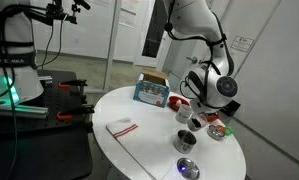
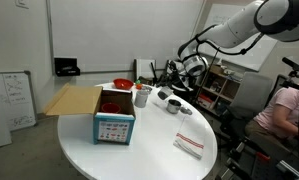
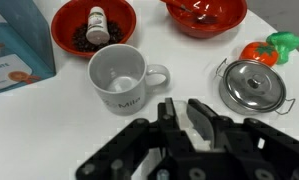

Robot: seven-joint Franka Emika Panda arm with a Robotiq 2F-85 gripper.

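Note:
My gripper is shut on a white cup (image 3: pixel 196 123), of which only a small part shows between the dark fingers. In exterior view 1 the held cup (image 1: pixel 197 125) appears tilted, its dark opening facing the camera. Exterior view 2 shows the cup (image 2: pixel 165 93) raised near the pot, under the arm. A second white mug (image 3: pixel 120 78) stands upright just beyond the gripper, its handle pointing right. An open metal pot (image 1: pixel 184 141) stands on the white table (image 1: pixel 139 150), with a round lid (image 1: pixel 187 168) lying apart from it.
Behind the mug is a red bowl (image 3: pixel 93 29) holding dark beans and a small bottle (image 3: pixel 98 24). Another red bowl (image 3: pixel 207 18), a lidded pot (image 3: pixel 252 87), a tomato (image 3: pixel 259 54) and broccoli (image 3: pixel 284 43) lie right. An open box (image 1: pixel 150 88) and a striped cloth (image 1: pixel 121 127) are elsewhere.

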